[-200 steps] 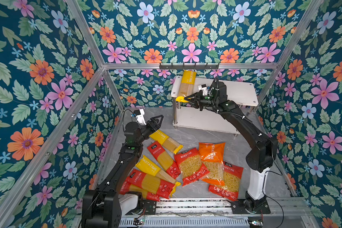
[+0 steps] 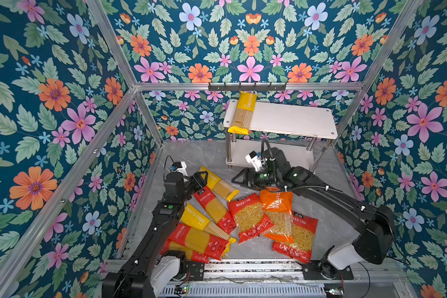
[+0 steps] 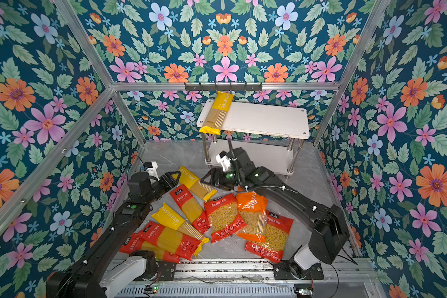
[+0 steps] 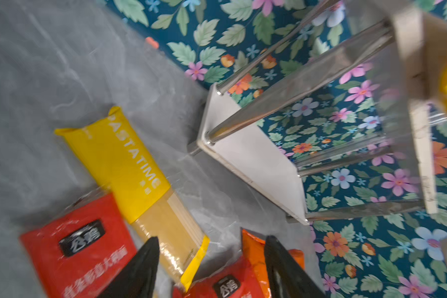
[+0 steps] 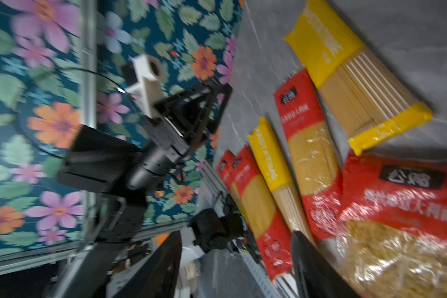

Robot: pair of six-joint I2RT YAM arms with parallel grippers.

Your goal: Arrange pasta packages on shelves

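A yellow PASTATIME spaghetti pack (image 2: 243, 111) rests on the upper shelf (image 2: 293, 119) at its left end. My left gripper hangs open above the floor packs: a yellow PASTATIME pack (image 4: 124, 154) and a red spaghetti pack (image 4: 74, 238) are below it. My right gripper is open and empty, lowered in front of the shelf over the pile. Below it are red macaroni bags (image 3: 221, 216), an orange PASTATIME bag (image 3: 250, 218) and more long red and yellow packs (image 3: 168, 238).
The lower shelf (image 4: 248, 164) is bare in what shows. The rest of the upper shelf is free. Floral walls and metal frame rails surround the floor. Both arms reach in from the front.
My right gripper has left the pack on the upper shelf and moved down toward the floor pile. My left gripper has shifted a little lower and toward the front.
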